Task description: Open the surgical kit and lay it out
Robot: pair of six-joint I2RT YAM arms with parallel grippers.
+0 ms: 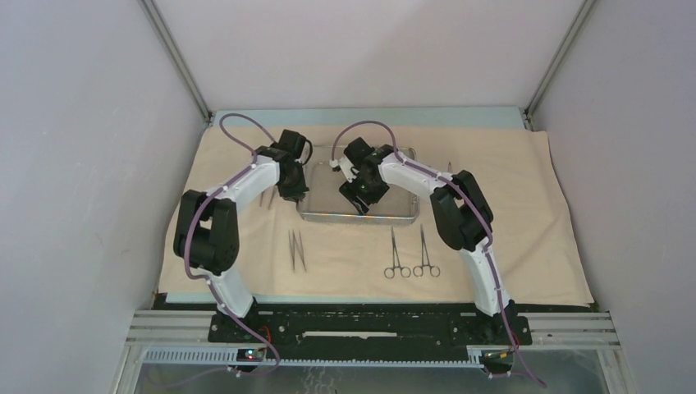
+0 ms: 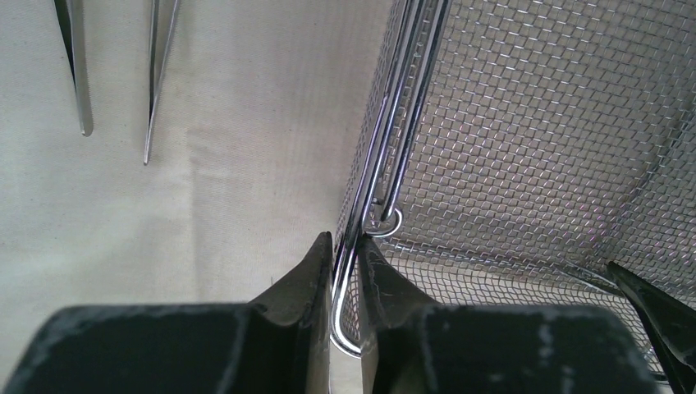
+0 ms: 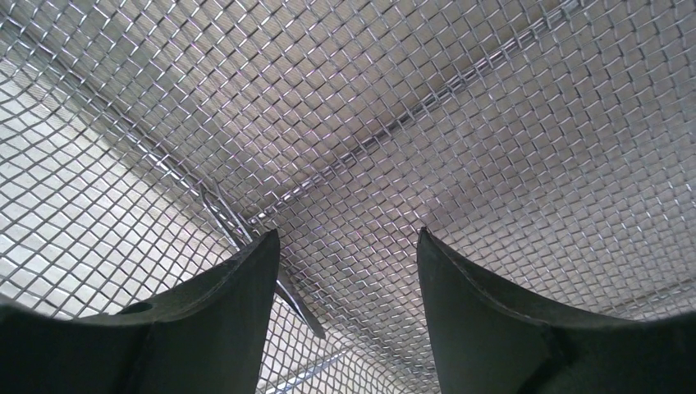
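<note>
The wire mesh basket (image 1: pixel 359 219) rests on the beige cloth. My left gripper is shut on its left rim (image 2: pixel 368 176), one finger on each side. Inside the basket, my right gripper stands open with nothing clasped. A slim metal instrument (image 3: pixel 294 295) lies along the basket's edge, partly behind the right gripper's left finger (image 3: pixel 254 304). That same instrument (image 2: pixel 595 280) shows in the left wrist view, close to a dark right fingertip (image 2: pixel 648 308).
Tweezers (image 1: pixel 296 250) and two ring-handled clamps (image 1: pixel 394 254) lie on the cloth (image 1: pixel 345 263) in front of the basket. More tweezers (image 2: pixel 80 74) lie left of it. Another instrument (image 1: pixel 450 167) is partly visible at right. The cloth's right side is otherwise clear.
</note>
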